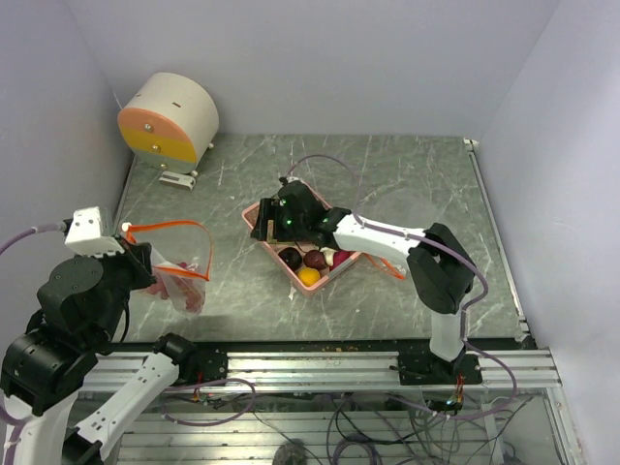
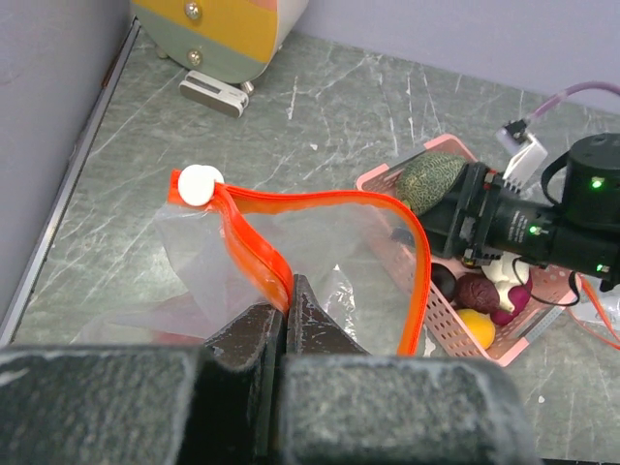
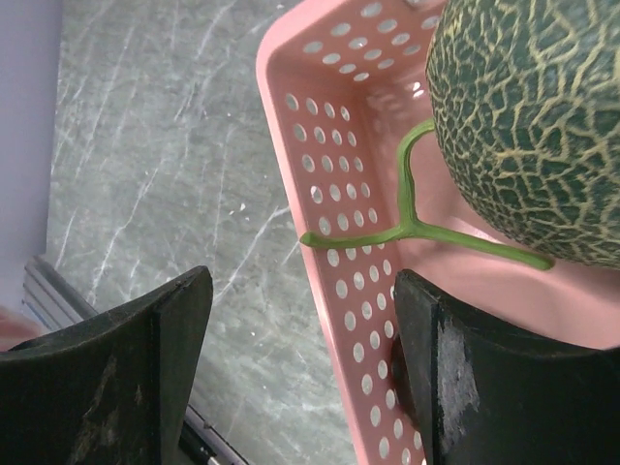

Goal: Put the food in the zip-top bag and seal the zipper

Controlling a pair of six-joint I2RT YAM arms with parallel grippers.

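My left gripper is shut on the clear zip top bag (image 2: 358, 252) with its orange zipper, held open at the table's left, red food inside in the top view. My right gripper stands open over the left part of the pink basket (image 2: 504, 344). Below it are a green stem (image 3: 407, 228) and a large melon-like green food (image 3: 523, 136). The basket also holds a dark avocado (image 1: 291, 258), a yellow item (image 2: 476, 325), a dark red item (image 2: 477, 291), and white and magenta items.
A white cylindrical box (image 1: 179, 107) with coloured front stands at back left. Another orange-zippered bag (image 2: 601, 315) lies right of the basket, partly under the right arm. The grey table (image 1: 223, 300) is clear between bag and basket.
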